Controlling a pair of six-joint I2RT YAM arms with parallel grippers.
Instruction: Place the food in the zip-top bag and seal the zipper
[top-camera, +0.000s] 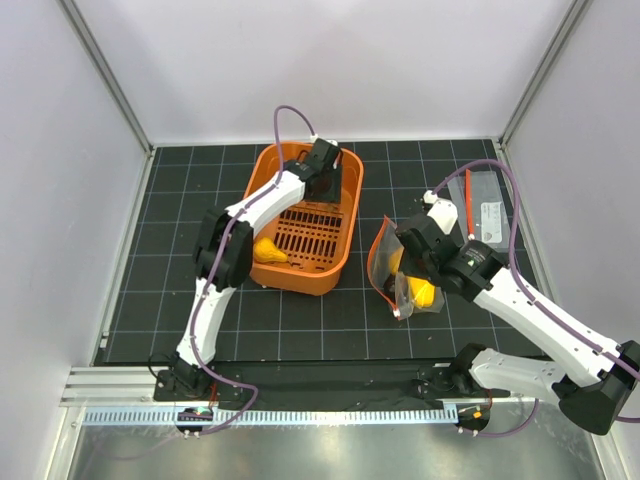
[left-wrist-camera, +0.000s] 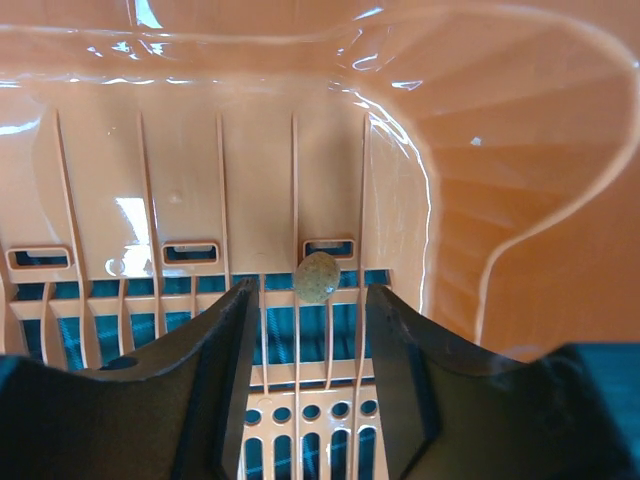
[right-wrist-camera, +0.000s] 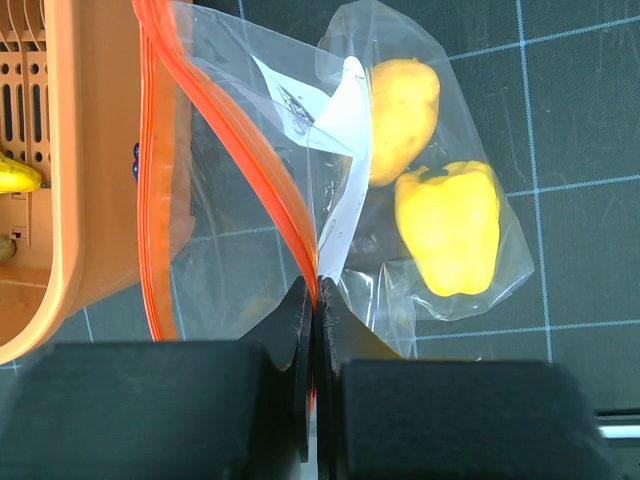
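Observation:
My left gripper is part open, low inside the orange bin (top-camera: 345, 225), with its fingertips around a small round brown item (left-wrist-camera: 316, 272) on the bin floor. A yellow pear-like item (top-camera: 266, 250) lies in the bin. My right gripper is shut on the orange-zippered edge of the clear bag (right-wrist-camera: 224, 150), holding it upright. Inside the bag are a yellow potato-like item (right-wrist-camera: 398, 120) and a yellow pepper (right-wrist-camera: 448, 228), and, barely visible outside it, by the bin's wall, is something dark blue (right-wrist-camera: 136, 160).
A second clear bag (top-camera: 489, 210) with a red zipper and white label lies flat at the back right. Dark gridded mat (top-camera: 175, 320) is bare on the left and at the front. Walls border the work area.

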